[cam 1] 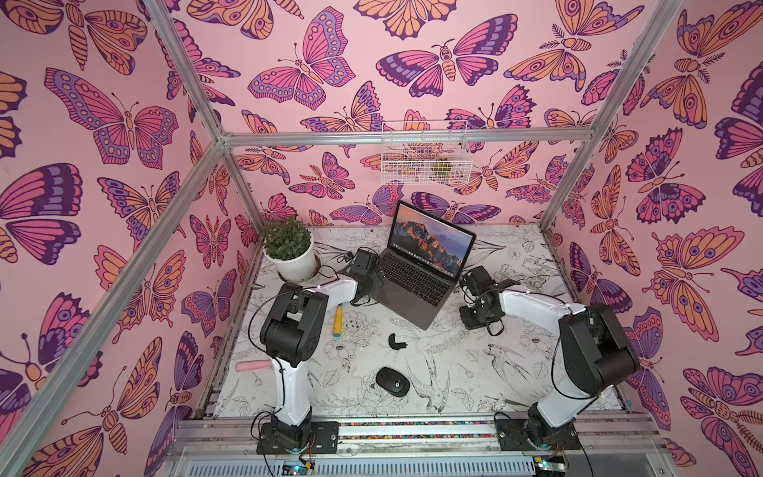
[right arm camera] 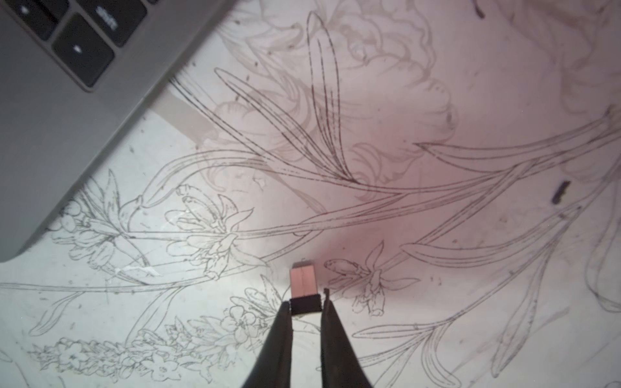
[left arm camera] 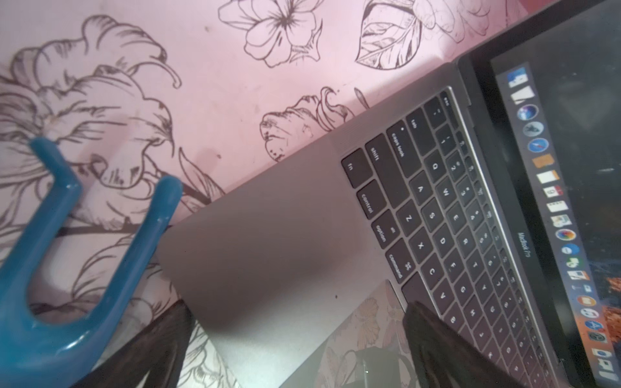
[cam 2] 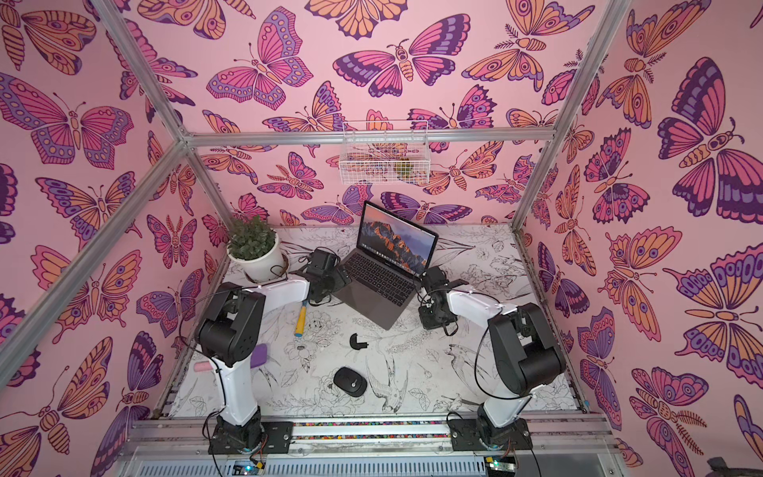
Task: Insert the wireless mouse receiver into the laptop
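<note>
The open laptop (cam 1: 413, 282) sits turned at the back middle. In the right wrist view my right gripper, right of the laptop's corner, is shut on a small black piece with a pink front, the receiver (right arm camera: 304, 282), above the bare tabletop. My left gripper (cam 1: 373, 274) is over the laptop's left side; in the left wrist view its open, blurred fingers frame the palm rest (left arm camera: 271, 258), with nothing seen between them. The black mouse (cam 1: 392, 381) lies at the front middle.
A potted plant (cam 1: 290, 250) stands back left. A yellow-handled tool (cam 1: 337, 321) with a blue forked head (left arm camera: 97, 310), a black curved piece (cam 2: 356, 342) and pink and purple items lie on the table. A wire basket (cam 1: 425, 163) hangs on the back wall.
</note>
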